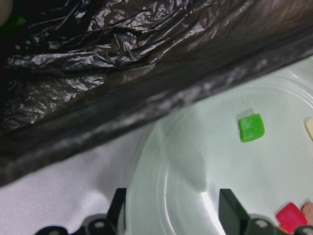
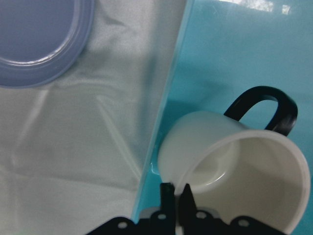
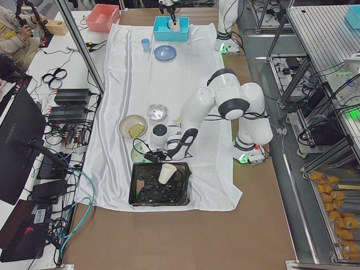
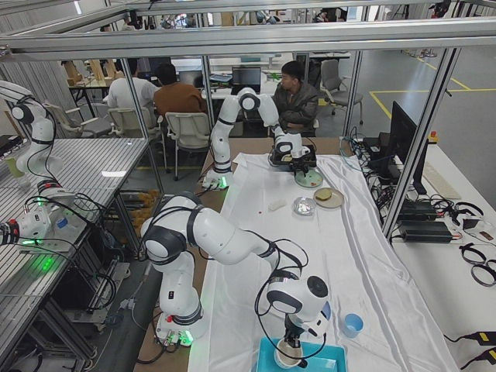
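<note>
My left gripper is open over the edge of a pale green plate [image 1: 190,156] with a green piece [image 1: 251,127] and red piece [image 1: 291,218] on it. A black-lined tray [image 3: 146,191] holding a white cup [image 3: 167,173] lies beside the plate. At the other end of the cloth, my right gripper is shut on the rim of a white mug [image 2: 190,137] with a black handle, tilted inside a blue bin [image 2: 234,44].
A blue plate [image 3: 165,53], a blue cup [image 3: 145,45], a beige plate [image 3: 133,120] with a yellow item and a foil dish [image 3: 157,112] rest on the white cloth, whose middle is largely clear.
</note>
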